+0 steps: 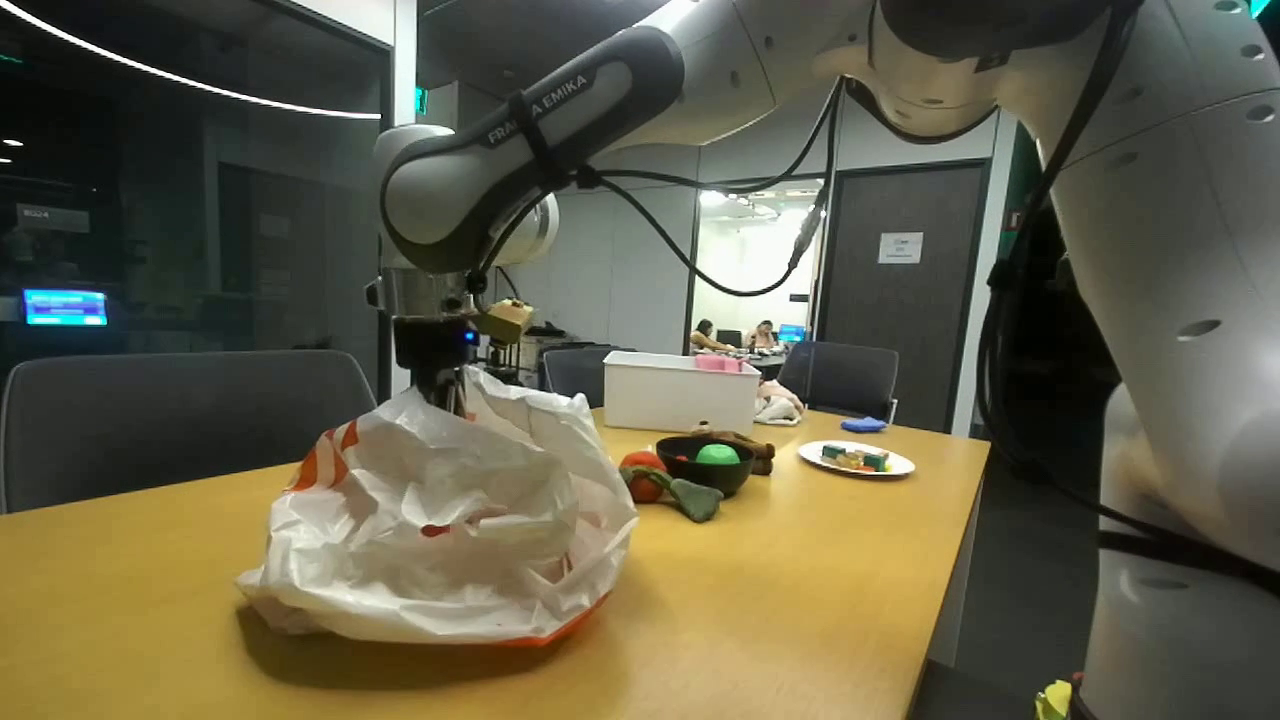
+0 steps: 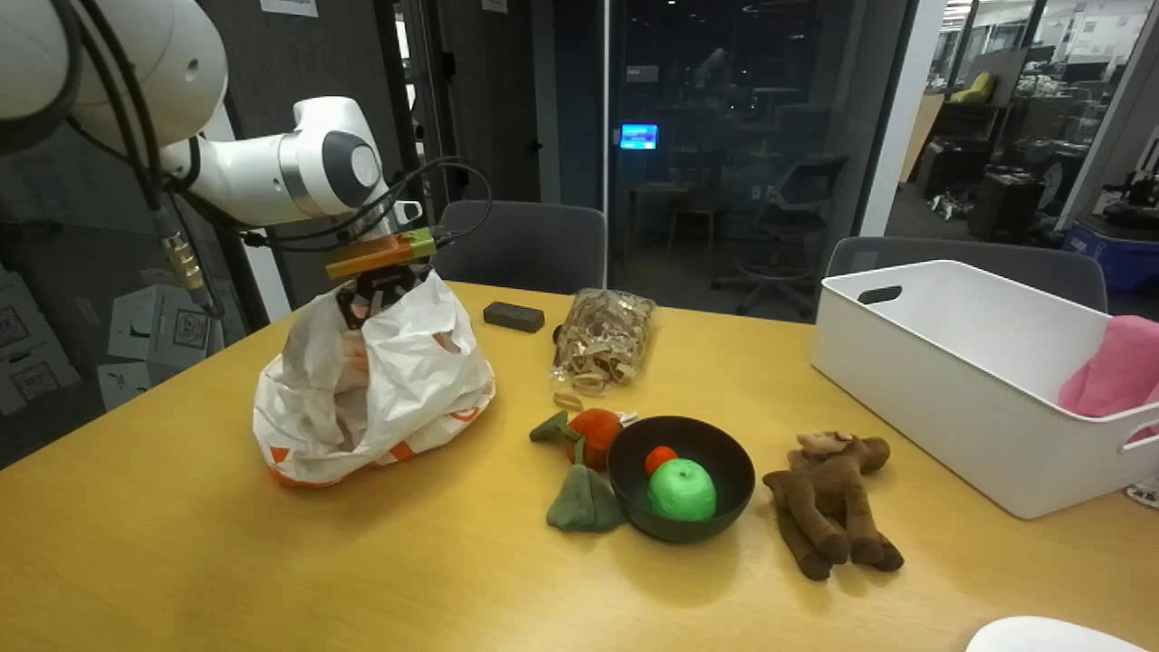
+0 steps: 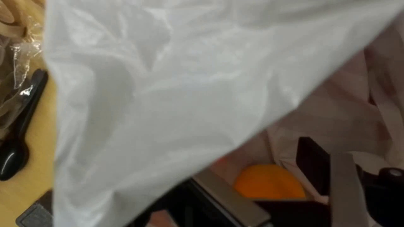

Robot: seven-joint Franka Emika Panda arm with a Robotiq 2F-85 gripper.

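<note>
A crumpled white plastic bag with orange print [image 1: 456, 516] stands on the table, its opening toward exterior view 2. My gripper [image 1: 445, 394] points down into the top of the bag; exterior view 1 hides its tips behind the plastic. White film [image 3: 170, 94] covers much of the wrist view. Past its edge, a dark finger [image 3: 312, 166] shows at the lower right, apart from the grey metal of the other side. A round orange object [image 3: 269, 182] lies inside the bag, appearing between the two sides of the gripper. Contact with it cannot be made out.
A black bowl [image 2: 728, 505] holds green and red-orange pieces, with plush vegetables [image 2: 587, 502] beside it. Nearby are a brown plush animal [image 2: 831, 505], a clear packet [image 2: 608, 337], a dark block [image 2: 513, 316] and a white bin [image 2: 934, 402]. The front table area is clear.
</note>
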